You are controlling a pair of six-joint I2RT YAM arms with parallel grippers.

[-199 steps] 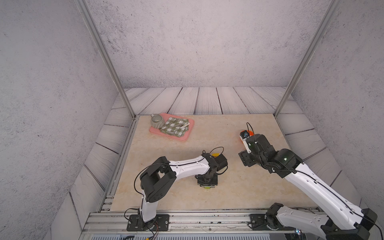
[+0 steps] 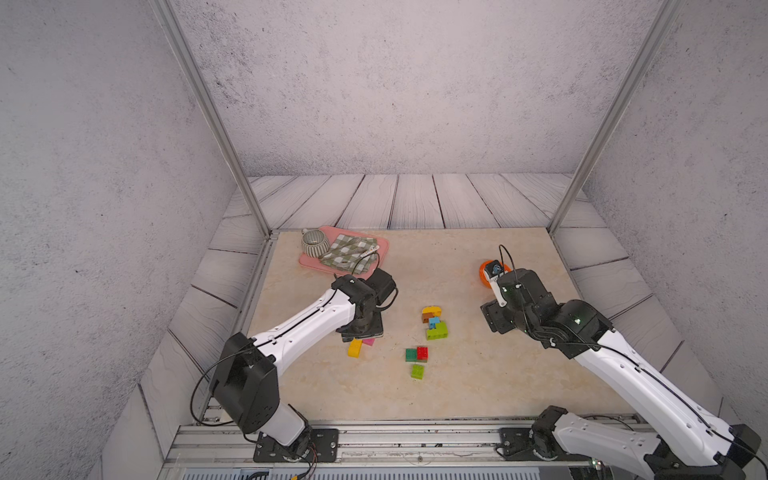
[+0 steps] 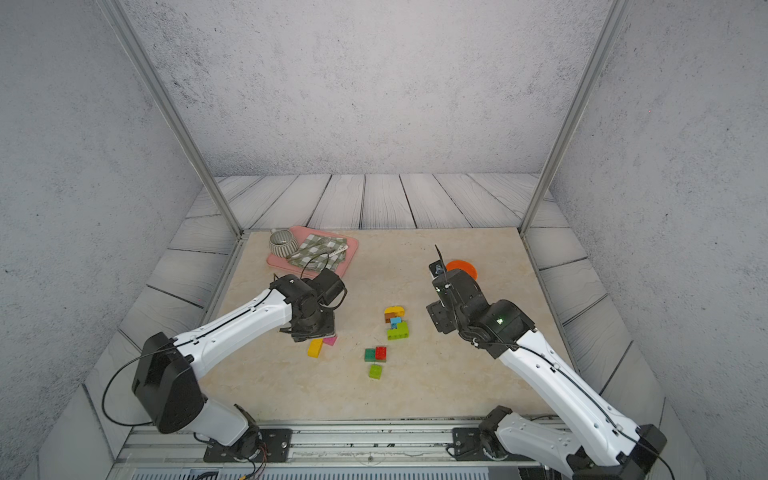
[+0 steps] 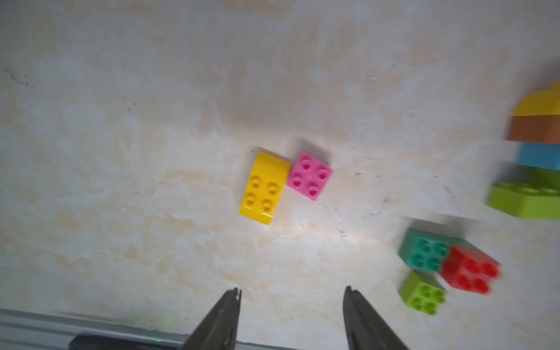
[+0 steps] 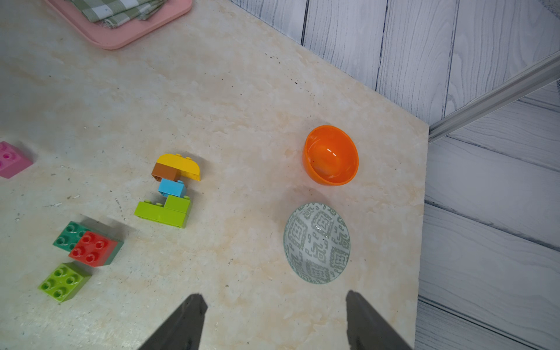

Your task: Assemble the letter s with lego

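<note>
My left gripper is open above the left of the table, over a yellow brick (image 4: 265,186) and a pink brick (image 4: 309,175) lying side by side. At the centre a group of yellow (image 5: 183,163), brown (image 5: 165,171), blue (image 5: 172,186) and lime (image 5: 163,214) bricks forms a bent row. In front lie a teal brick (image 5: 71,233), a red brick (image 5: 93,248) and a small lime brick (image 5: 64,282). My right gripper is open above the right side, its fingers empty.
An orange bowl (image 5: 329,157) and a patterned grey-green object (image 5: 316,242) sit at the right. A pink tray (image 2: 376,268) with a checked cloth and striped cup is at the back left. The table between the tray and the bowl is mostly clear.
My left arm has moved from the middle front toward the back left, uncovering the central bricks. The right arm has shifted slightly.
</note>
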